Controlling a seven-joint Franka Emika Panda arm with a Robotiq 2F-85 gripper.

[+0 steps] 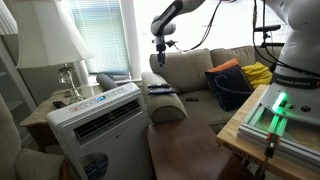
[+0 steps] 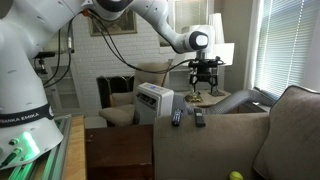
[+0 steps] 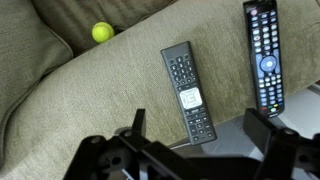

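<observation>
My gripper is open above the sofa arm, its fingers far apart with nothing between them. Below it in the wrist view lies a dark grey remote (image 3: 188, 90) with a pale square pad, its lower part between the fingers in the picture. A black remote (image 3: 265, 58) with coloured buttons and a blue ring lies to its right. In exterior view 2 the gripper (image 2: 204, 80) hangs well clear above the two remotes, the left one (image 2: 176, 117) and the right one (image 2: 199, 119).
A yellow-green ball (image 3: 102, 32) rests on the sofa seat. A white boxy appliance (image 1: 104, 130) stands beside the sofa, near a lamp (image 1: 65, 75). Blue, orange and yellow cushions or cloths lie at the sofa's far end. Around the gripper the air is free.
</observation>
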